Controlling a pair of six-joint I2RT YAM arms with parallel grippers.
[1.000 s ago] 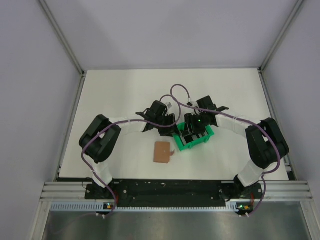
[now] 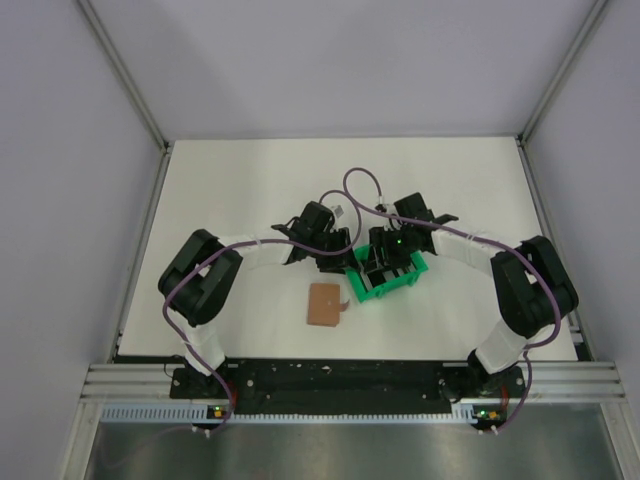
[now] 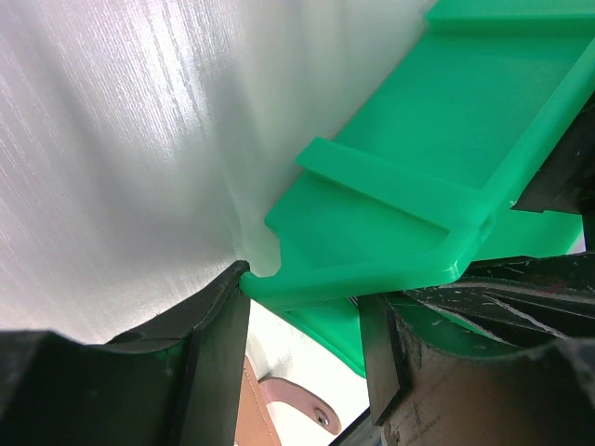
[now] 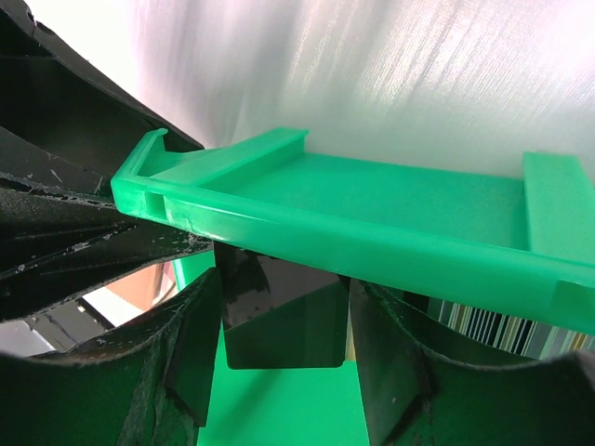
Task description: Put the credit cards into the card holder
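The green tray (image 2: 400,280) holds cards standing in rows (image 4: 488,325). My left gripper is closed round the tray's rim at one corner. My right gripper has a black card stack (image 4: 279,334) between its fingers, just under the tray's green edge. The brown card holder (image 2: 324,304) lies flat on the table left of the tray; part of it, with a snap strap (image 3: 302,400), shows in the left wrist view.
The white table (image 2: 230,170) is clear at the back and sides. Both arms meet over the tray in the middle, close to each other.
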